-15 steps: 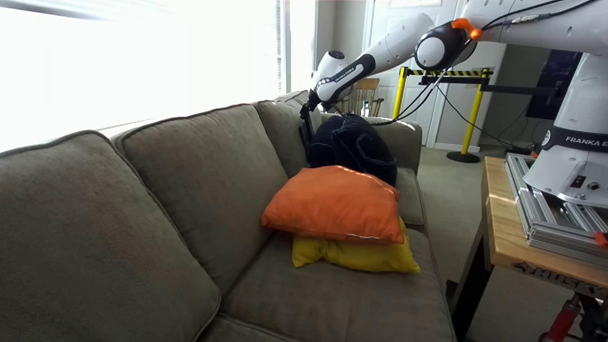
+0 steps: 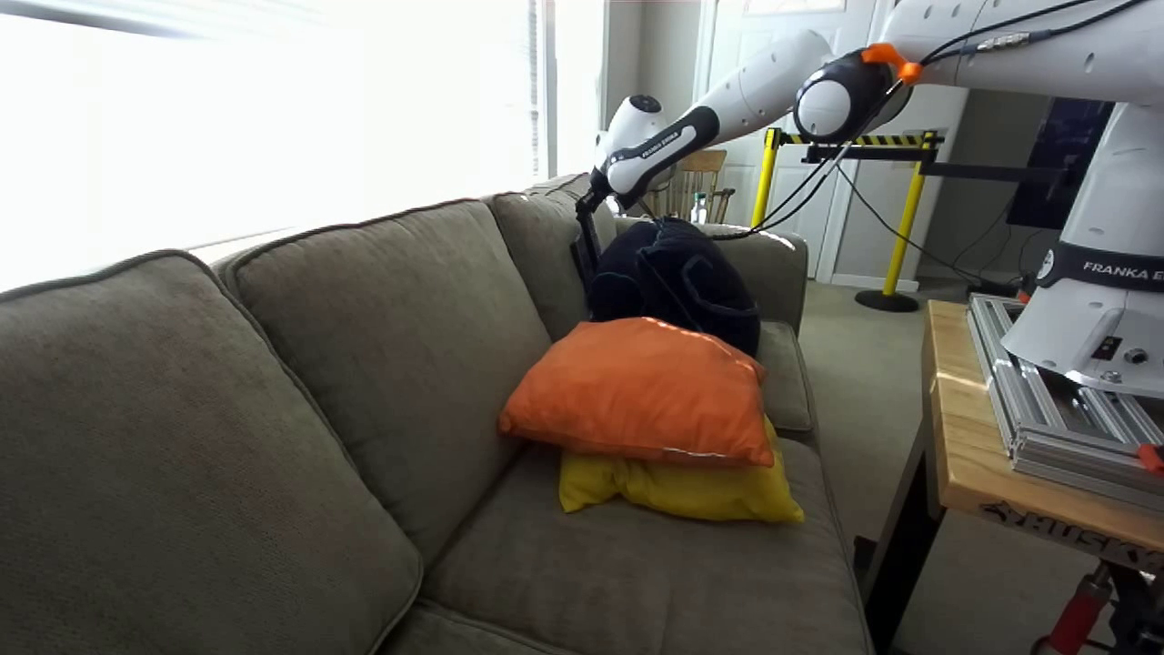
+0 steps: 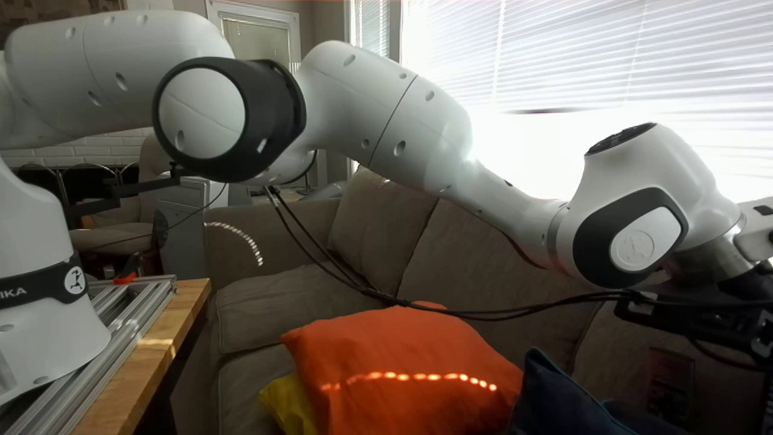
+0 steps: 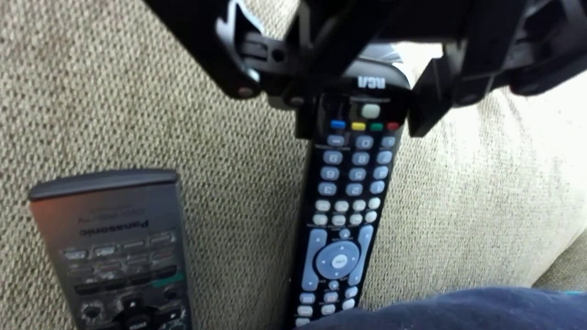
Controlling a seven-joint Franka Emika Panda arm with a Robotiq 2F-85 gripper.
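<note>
In the wrist view a long black RCA remote [image 4: 340,214] stands against the beige couch cushion, its logo end up between my fingers. My gripper is shut on that upper end, one finger on each side. Left of it, apart from my fingers, a grey Panasonic remote [image 4: 118,247] leans on the same cushion. The lower ends of both remotes lie outside the wrist view or behind dark blue fabric. In exterior view 1 my gripper [image 2: 587,246] reaches down beside the far backrest, behind the dark blue pillow [image 2: 677,278]; the held remote is hard to make out there.
An orange pillow [image 2: 644,387] lies on a yellow pillow [image 2: 698,486] in the middle of the couch [image 2: 644,579], with the blue pillow close behind. The near seat is clear. Cables [image 3: 464,313] hang along the arm. The wooden bench [image 2: 960,437] stands across from the couch.
The arm has shifted very slightly, its elbow a touch lower in exterior view 1. The pillows have stayed where they were.
</note>
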